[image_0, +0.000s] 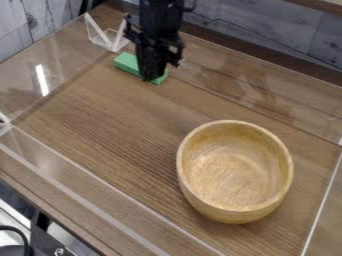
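My black gripper (132, 54) is at the upper middle of the camera view, low over a green block (151, 71) that it partly covers. Whether the fingers are open or shut on the block is hard to tell. A wide tan bowl (234, 172) sits on the wooden surface at the lower right.
A clear wire or plastic rack (104, 41) stands at the upper left. The middle and left of the wooden surface (100, 140) are otherwise bare. Dark cables lie at the bottom-left edge.
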